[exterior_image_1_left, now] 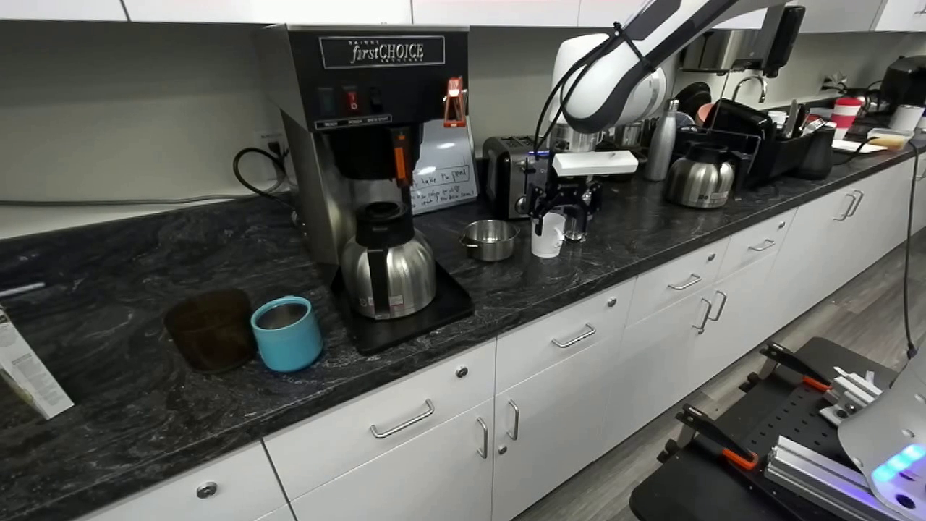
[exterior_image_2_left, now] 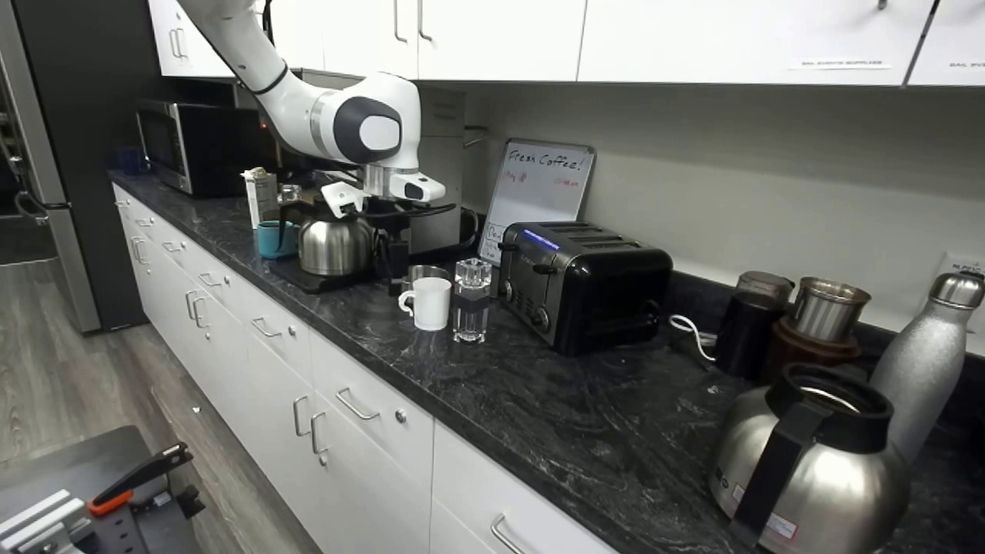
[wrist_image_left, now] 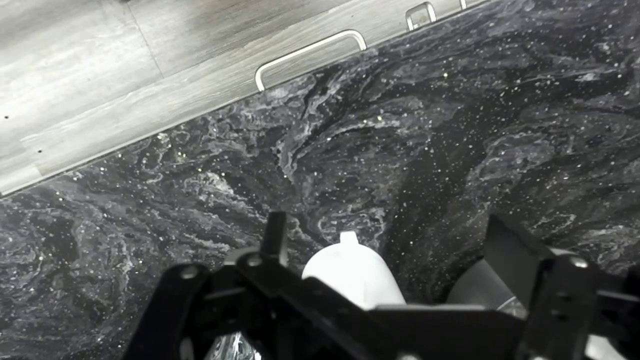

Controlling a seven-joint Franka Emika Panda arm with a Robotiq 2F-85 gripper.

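Observation:
My gripper [exterior_image_1_left: 560, 230] is open and points down above the counter, its fingers close to a white mug [exterior_image_1_left: 547, 236]. In the wrist view the mug [wrist_image_left: 351, 264] shows between the two spread fingers, nearer the left one, with its handle toward the counter's front edge. Whether either finger touches it I cannot tell. From exterior view 2, the mug [exterior_image_2_left: 430, 305] stands upright, handle to the left. Close beside it stands a clear tall glass object [exterior_image_2_left: 471, 318]. A small metal bowl [exterior_image_1_left: 490, 240] is on the mug's other side.
A coffee maker [exterior_image_1_left: 373, 78] holding a steel carafe [exterior_image_1_left: 391, 273] stands beyond the bowl, with a turquoise mug [exterior_image_1_left: 287, 339] past it. Behind the glass object is a toaster [exterior_image_2_left: 591, 286]. Another carafe [exterior_image_2_left: 813, 471] sits farther along. The counter's front strip [wrist_image_left: 336, 156] is clear.

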